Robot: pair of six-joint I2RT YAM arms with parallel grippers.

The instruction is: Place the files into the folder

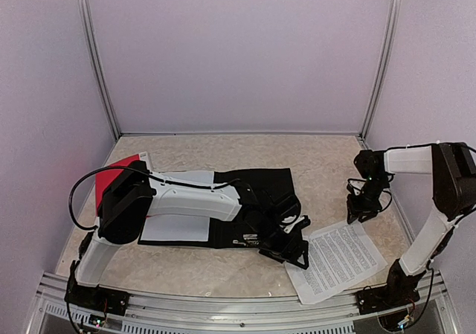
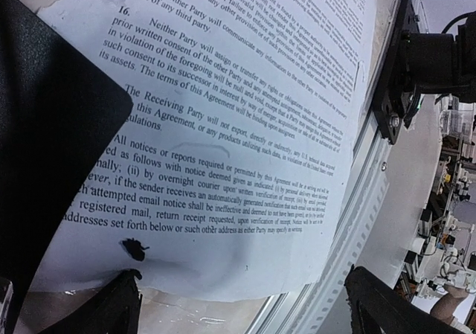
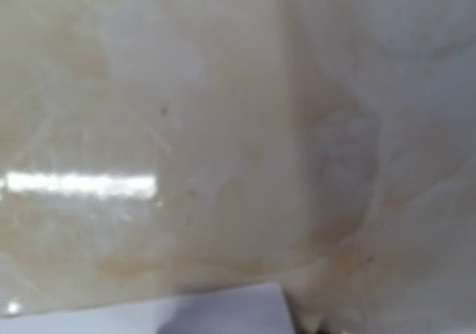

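Observation:
A printed sheet (image 1: 338, 259) lies at the front right of the table, filling much of the left wrist view (image 2: 230, 140). An open black folder (image 1: 253, 181) lies in the middle, white paper (image 1: 178, 227) on its left half, partly under my left arm. My left gripper (image 1: 294, 252) is open, low over the sheet's left end beside the folder; in the left wrist view its fingertips are apart at the bottom edge. My right gripper (image 1: 357, 211) is at the sheet's far corner; how its fingers stand is unclear. The right wrist view shows mostly tabletop and that sheet's corner (image 3: 223, 312).
A red folder (image 1: 111, 170) with white beneath lies at the back left, partly behind my left arm. The back of the table (image 1: 223, 148) is otherwise clear. A metal rail (image 1: 223, 304) runs along the front edge, and walls enclose the sides and back.

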